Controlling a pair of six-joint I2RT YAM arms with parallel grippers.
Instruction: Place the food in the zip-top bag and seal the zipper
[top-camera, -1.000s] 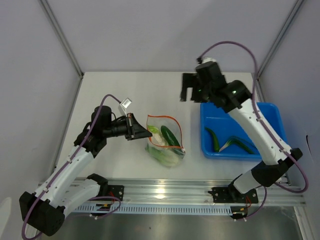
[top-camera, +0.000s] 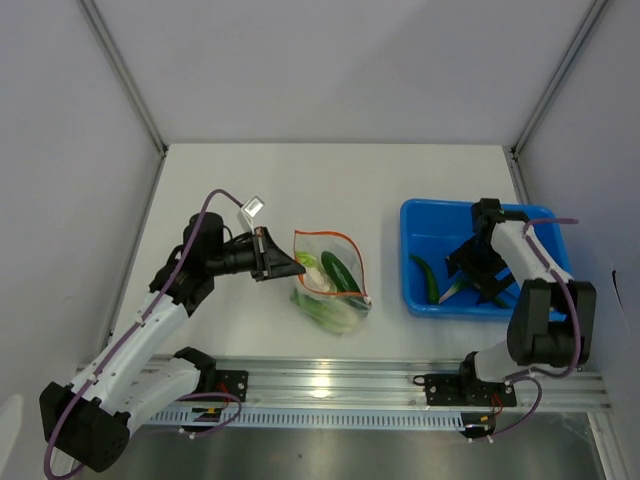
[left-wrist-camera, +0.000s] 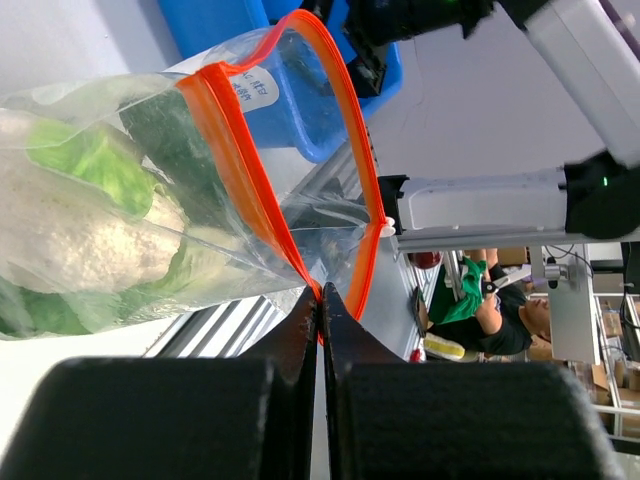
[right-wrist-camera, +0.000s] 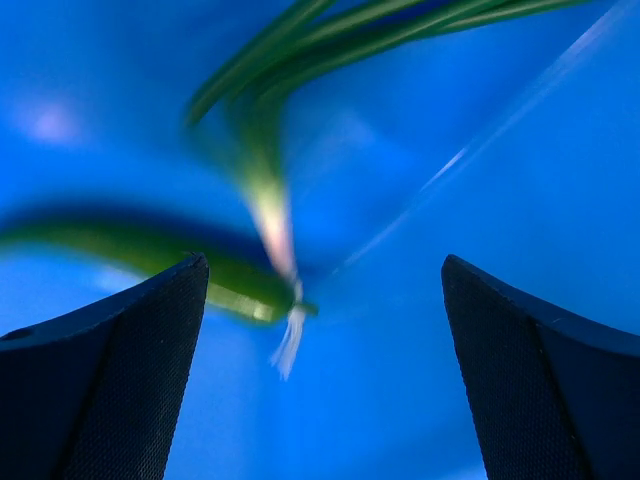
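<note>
The zip bag with orange zipper stands open mid-table, holding a cucumber, cauliflower and leafy greens. My left gripper is shut on the bag's rim at the zipper. In the blue bin, my right gripper hangs open over a green pepper and green onions; both show blurred between and beyond its fingers in the right wrist view.
The blue bin takes up the table's right side, close beside the bag. The table behind the bag is clear. A person is visible beyond the rig in the left wrist view.
My right arm has swung from above the table's back middle rightward and down into the blue bin. The left arm and bag have stayed still.
</note>
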